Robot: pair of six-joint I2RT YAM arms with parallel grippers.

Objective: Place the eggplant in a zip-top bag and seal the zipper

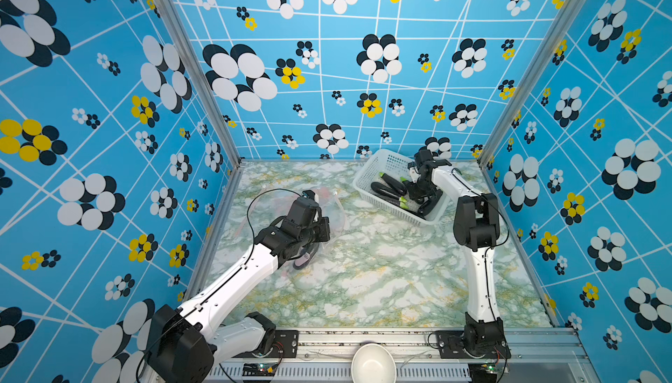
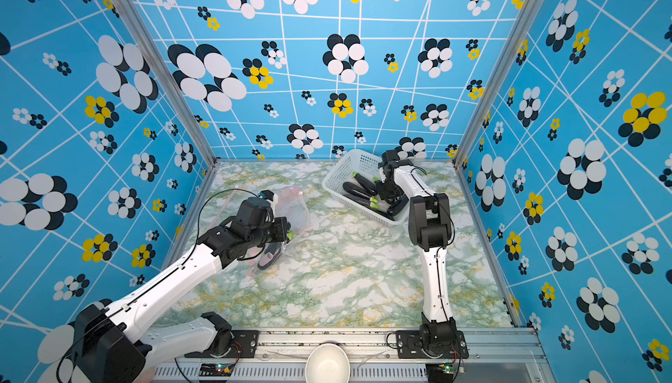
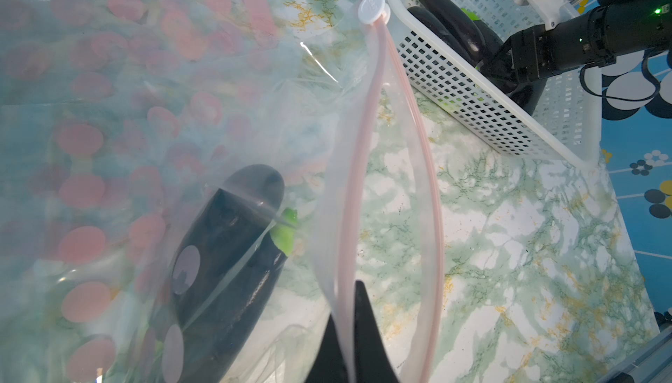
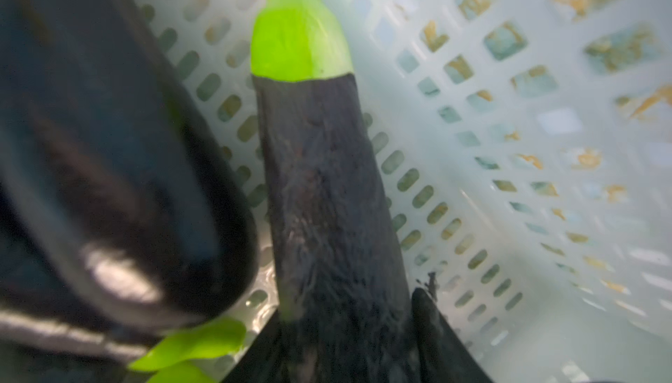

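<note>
A clear zip bag with pink dots point(image 3: 91, 187) lies on the left of the table, eggplants point(image 3: 224, 257) visible in it or under its film. My left gripper is shut on the bag's rim near its pink zipper point(image 3: 434, 215), which hangs partly open with a white slider point(image 3: 371, 8). In the white basket point(image 1: 371, 173) at back right are several eggplants point(image 1: 392, 183). My right gripper is down inside it, fingers around an eggplant point(image 4: 322, 173) with a green cap; whether they press on it is unclear.
A white bowl point(image 1: 373, 367) sits on the front rail at the middle. The front middle and front right of the marble table point(image 1: 406, 278) are clear. Patterned walls enclose the back and sides.
</note>
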